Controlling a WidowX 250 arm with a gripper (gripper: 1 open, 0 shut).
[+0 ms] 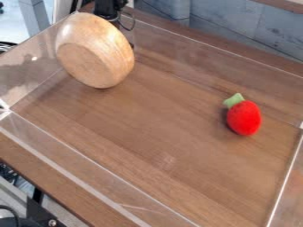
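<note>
A light wooden bowl (95, 53) is held tipped up at the upper left of the table, its rounded outside toward the camera. Behind it the black gripper (109, 11) shows only in part at the top edge, shut on the bowl; its fingertips are hidden by the bowl. On the right side lies a red strawberry-like toy (244, 118) with a green top.
The wooden tabletop (154, 151) is clear through the middle and front. Pale wall panels (219, 27) stand behind the back edge. Cables and dark hardware are at the lower left, off the table.
</note>
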